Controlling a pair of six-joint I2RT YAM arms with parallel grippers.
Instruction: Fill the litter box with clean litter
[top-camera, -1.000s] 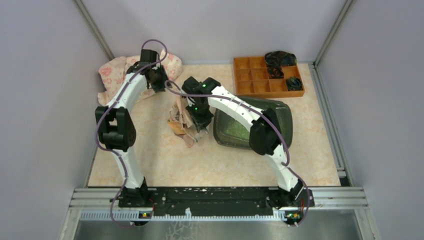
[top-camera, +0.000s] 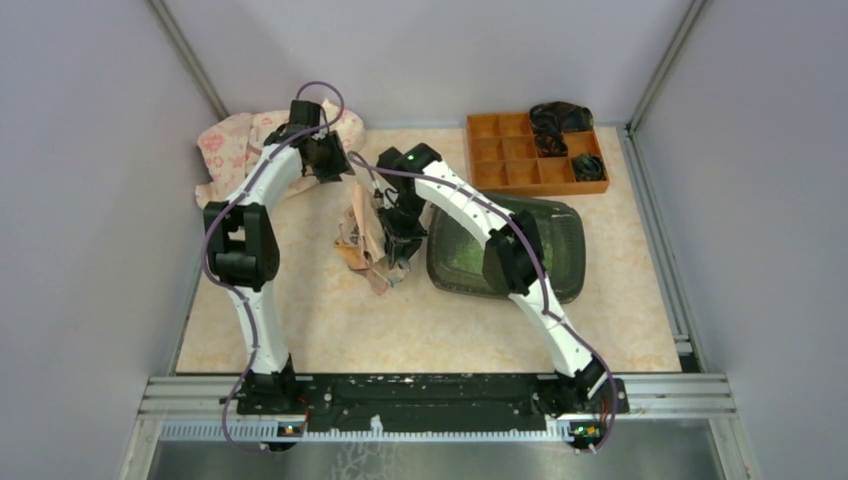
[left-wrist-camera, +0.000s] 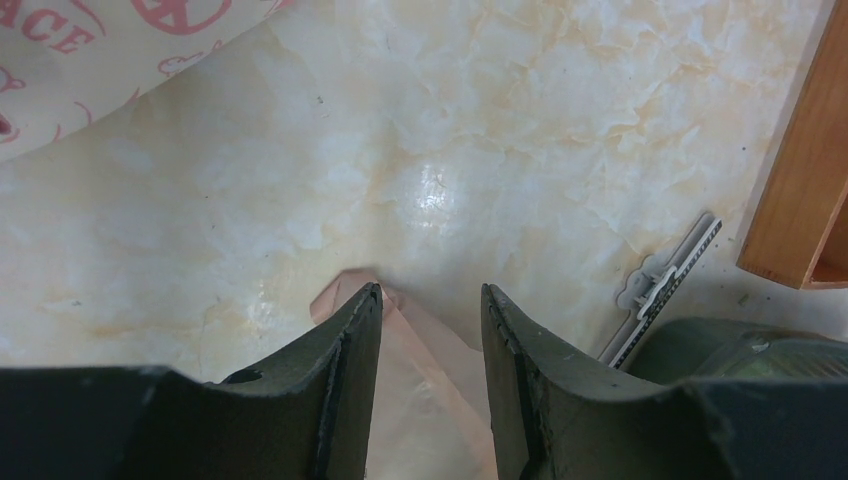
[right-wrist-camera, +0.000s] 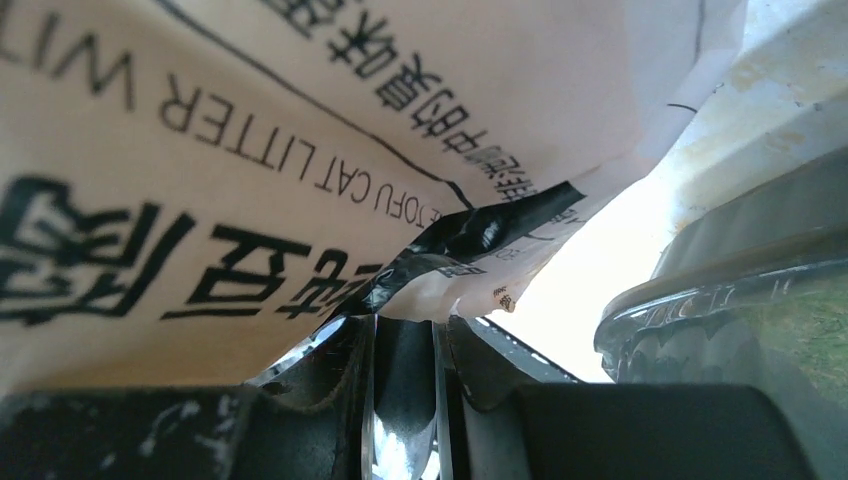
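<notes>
The crumpled cat-litter bag (top-camera: 362, 245) lies left of the green litter box (top-camera: 505, 250). In the right wrist view the printed bag (right-wrist-camera: 300, 130) fills much of the frame, with my right gripper at its lower edge; dark shiny material shows between the slightly parted fingers, and whether they grip it is unclear. My left gripper is open above the table, with pale bag material visible below and between its fingers. The box's rim (right-wrist-camera: 720, 260) is at the right of that bag.
A pink-patterned cushion or sack (top-camera: 225, 150) lies at the back left. A wooden compartment tray (top-camera: 500, 150) with dark bags stands behind the box. A metal clip strip (left-wrist-camera: 675, 275) lies near the box. The front of the table is clear.
My left gripper has shifted slightly to the right. The right arm has shifted a little and the bag's shape has changed.
</notes>
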